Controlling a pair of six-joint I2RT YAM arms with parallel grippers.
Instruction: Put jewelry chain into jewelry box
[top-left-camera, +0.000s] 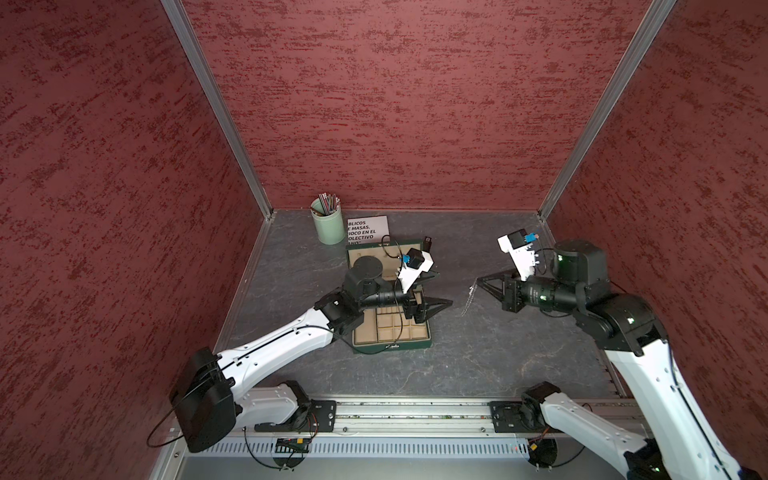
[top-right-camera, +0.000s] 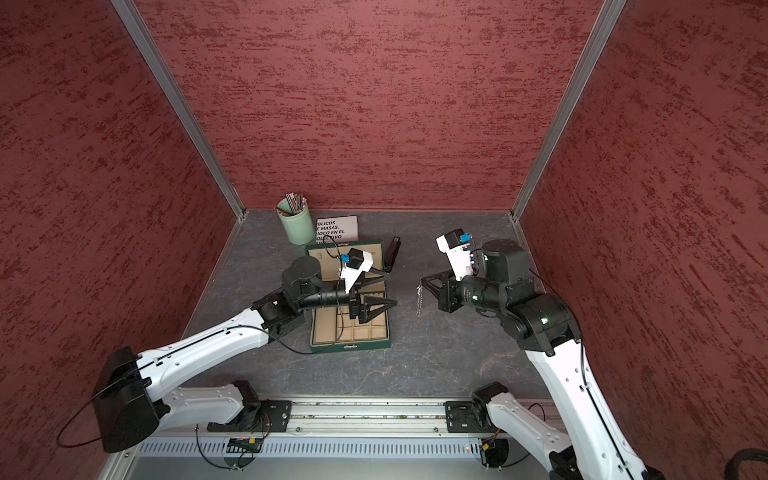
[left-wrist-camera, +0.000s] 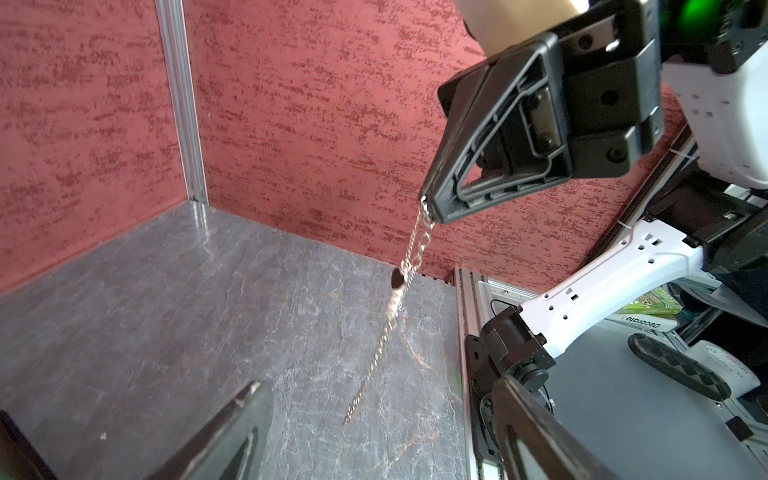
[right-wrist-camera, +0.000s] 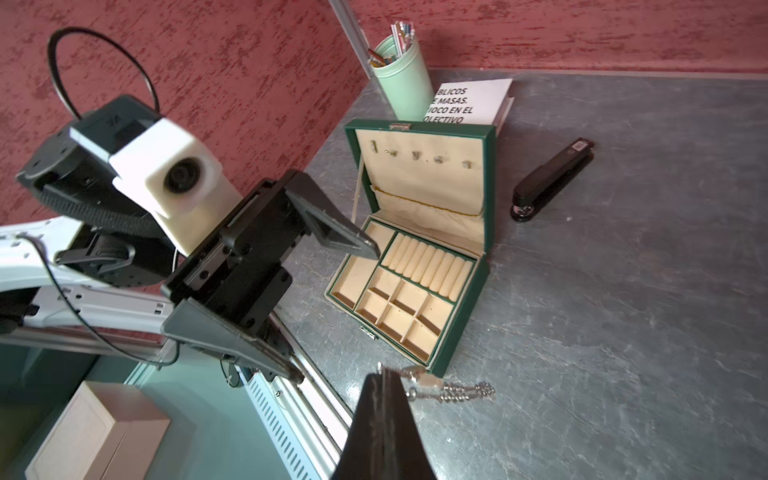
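Observation:
A silver chain (left-wrist-camera: 382, 344) dangles from the fingertips of my right gripper (top-left-camera: 481, 280), which is shut on it, raised right of the jewelry box. My left gripper (top-right-camera: 388, 289) is open with nothing between its fingers, over the box's right side and facing the chain, a short gap away. The green jewelry box (right-wrist-camera: 465, 313) stands open, its cream lid (right-wrist-camera: 424, 168) raised, with a ring-roll section and square compartments that look empty; in both top views my left arm covers part of it.
A black stapler (right-wrist-camera: 550, 177) lies right of the box. A pen cup (top-left-camera: 329, 228) and a printed booklet (top-left-camera: 368, 228) stand behind it. The grey table is otherwise clear on the right, below the chain.

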